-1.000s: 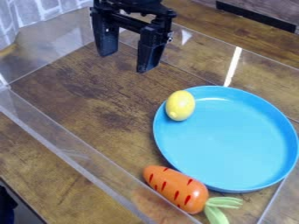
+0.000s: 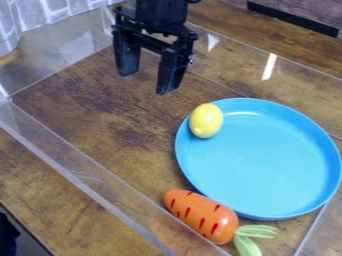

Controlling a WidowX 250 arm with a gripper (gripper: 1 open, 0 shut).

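A black gripper [image 2: 150, 64] hangs over the upper middle of the wooden table, its two fingers spread apart with nothing visible between them. A round light blue plate [image 2: 267, 165] lies at the right, with a yellow egg-shaped object [image 2: 206, 120] on its upper left part. An orange toy carrot [image 2: 201, 214] with red stripes and pale green leaves lies on the table just below the plate's lower left edge, its leaves toward the lower right.
A clear plastic edge [image 2: 83, 176] runs diagonally along the lower left of the table. The table's middle left, under and below the gripper, is bare wood, as is the top right area.
The gripper has shifted slightly and stays open. The plate, the yellow object and the carrot have not moved.
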